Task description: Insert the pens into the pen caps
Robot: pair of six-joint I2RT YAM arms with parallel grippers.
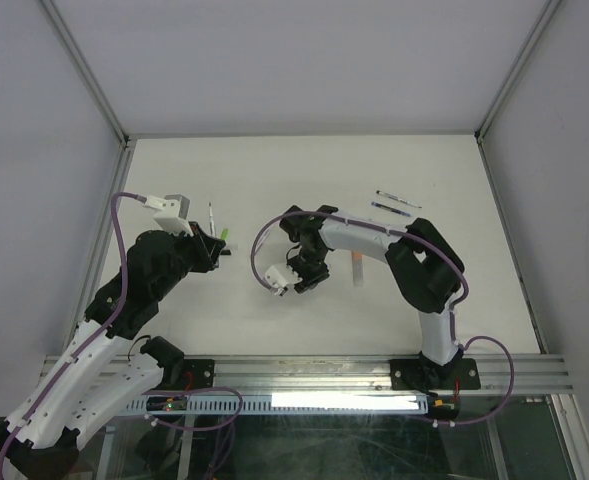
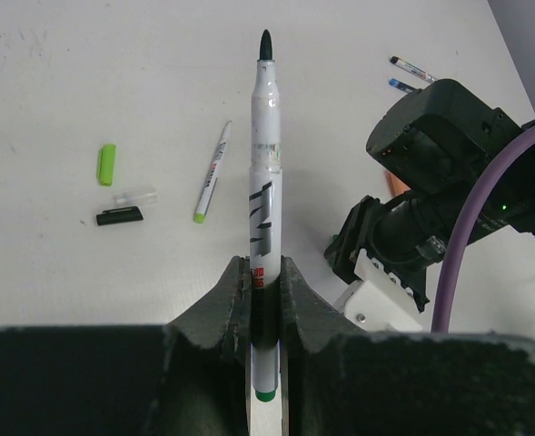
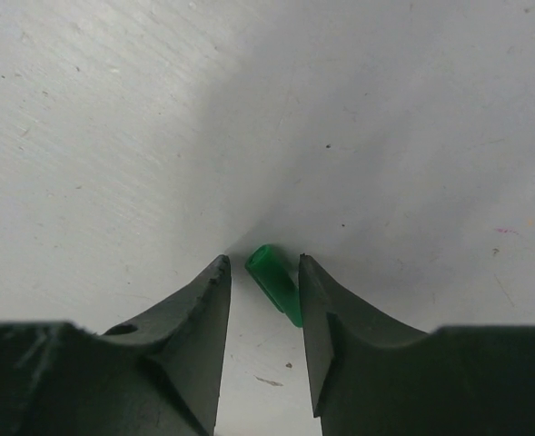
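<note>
My left gripper is shut on a white marker, held about level with its dark tip pointing to the back. My right gripper is low over the table, fingers apart, around a small green cap lying between and just beyond the fingertips; contact cannot be told. In the left wrist view, a green cap, a clear cap and a black cap lie on the left, beside a white pen with a green end.
Two pens lie at the back right, and an orange object lies just in front of the right forearm. The table's back half is mostly clear.
</note>
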